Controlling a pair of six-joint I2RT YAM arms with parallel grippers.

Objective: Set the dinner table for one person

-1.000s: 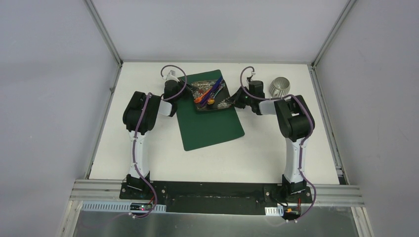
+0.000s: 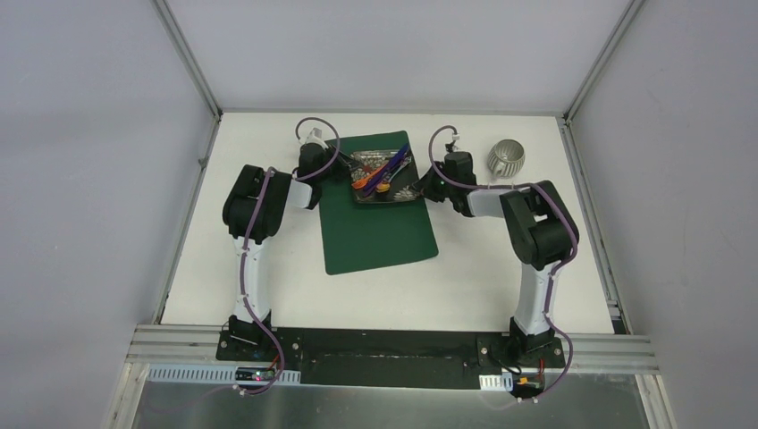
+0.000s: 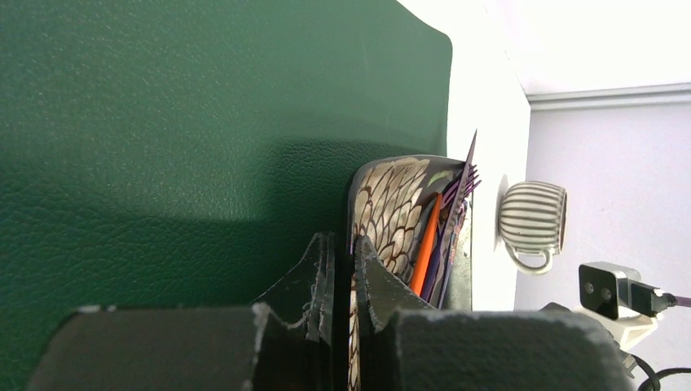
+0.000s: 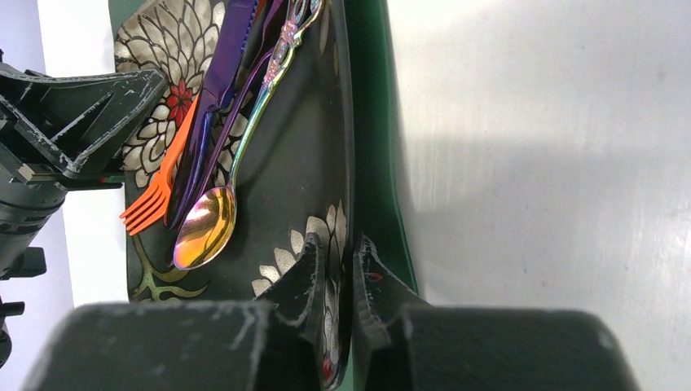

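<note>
A dark square plate with a flower pattern (image 2: 375, 196) rests over a green placemat (image 2: 375, 241). On the plate lie a rainbow spoon (image 4: 204, 228), an orange fork (image 4: 153, 199), a purple knife (image 4: 220, 65) and other purple cutlery. My left gripper is shut on the plate's left edge, and my right gripper is shut on its right edge. A striped mug (image 2: 506, 156) stands at the back right of the white table.
The white table (image 2: 474, 277) is clear in front and to the left of the placemat. Grey walls bound the workspace at the back and sides.
Both grippers and the plate have shifted slightly, the right side a little toward the front. The placemat has turned slightly, its back edge now farther forward on the right.
</note>
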